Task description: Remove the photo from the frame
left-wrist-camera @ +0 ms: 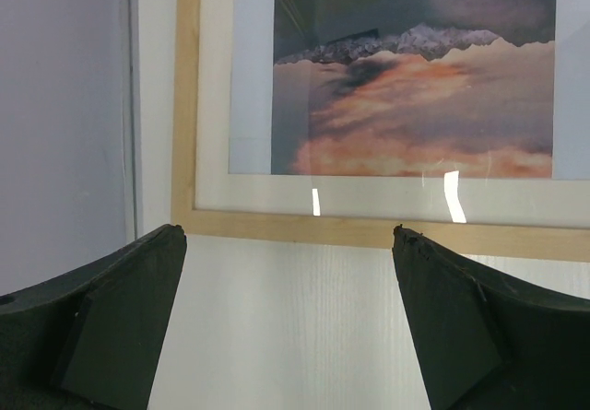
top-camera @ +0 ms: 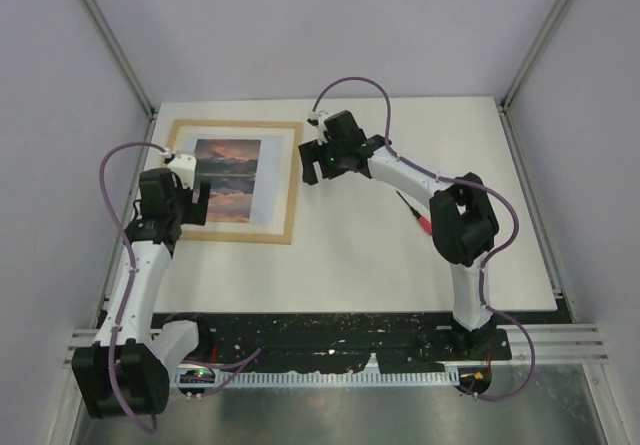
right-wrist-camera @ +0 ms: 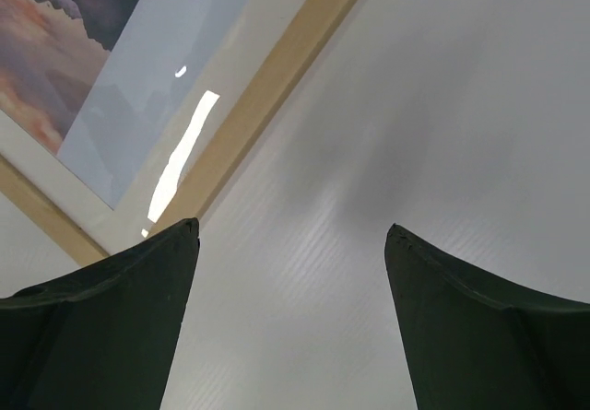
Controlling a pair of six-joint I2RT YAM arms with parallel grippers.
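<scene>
The photo (top-camera: pixel 226 180), a mountain and sunset scene, lies flat inside a light wooden frame (top-camera: pixel 232 236) at the table's back left. A pale mat (left-wrist-camera: pixel 250 78) borders it, and glare marks the surface over it. My left gripper (top-camera: pixel 197 202) is open above the frame's left part, nothing between its fingers. Near the frame's right edge hovers my right gripper (top-camera: pixel 315 165), its fingers parted and empty. In the right wrist view a corner of the frame (right-wrist-camera: pixel 267 92) shows beyond the left finger (right-wrist-camera: pixel 138 313).
A red-handled screwdriver (top-camera: pixel 425 224) lies on the white table (top-camera: pixel 350 255), right of the middle and beside the right arm. The table's front middle is clear. Grey walls (top-camera: pixel 560 145) bound both sides.
</scene>
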